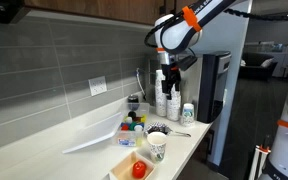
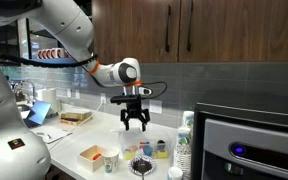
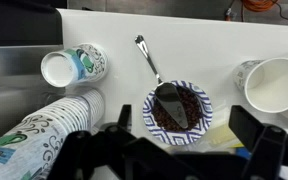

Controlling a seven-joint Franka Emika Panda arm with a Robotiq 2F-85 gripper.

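My gripper hangs open above the counter, its two dark fingers wide apart with nothing between them. Below it in the wrist view is a blue-and-white patterned bowl [image 3: 152,127] filled with small dark brown pieces. A spoon [image 3: 167,90] with a dark head rests across the bowl, its handle reaching past the rim. To the bowl's right stands an empty white cup [image 3: 275,85]. A printed paper cup [image 3: 77,67] stands to the upper left, and a stack of similar cups [image 3: 29,140] rises at the lower left. In exterior view 2 the gripper [image 2: 135,122] is well above these things.
A clear bin [image 2: 159,136] with several colourful items stands against the back wall. A shallow light-brown tray [image 2: 82,160] holds a red round object [image 1: 139,169]. Wooden cabinets [image 2: 219,30] hang overhead. White counter [image 1: 44,160] with a large white tray on it extends to the left in exterior view 1.
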